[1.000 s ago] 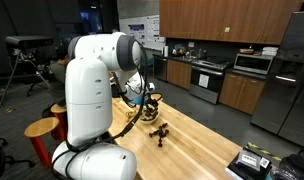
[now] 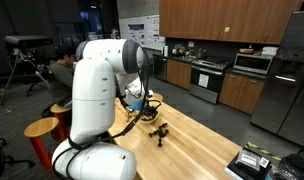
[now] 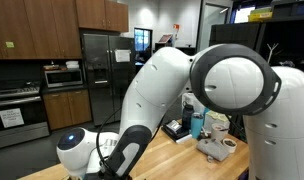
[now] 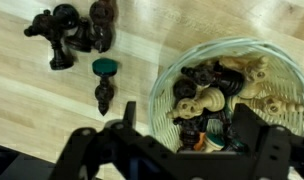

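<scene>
A pale woven basket (image 4: pixel 162 88) holds several chess pieces, dark brown and light wood, piled together. In the wrist view, my gripper is above the basket's near part, its fingers wide apart and nothing held between them. On the table beside the basket lie several loose dark chess pieces, among them one with a green base (image 4: pixel 105 68) and a knight-like piece (image 4: pixel 52 35). From the first exterior view, the basket (image 2: pixel 148 117) shows partly behind the arm, and the loose dark pieces (image 2: pixel 159 133) lie nearer the camera. The second exterior view hides the basket behind the arm.
The wooden table (image 2: pixel 192 153) is mostly bare to the right of the pieces. A black-and-white device (image 2: pixel 250 163) stands at its right end.
The arm's upper part sits slightly lower than about a second ago. The loose chess pieces on the table have not visibly moved.
</scene>
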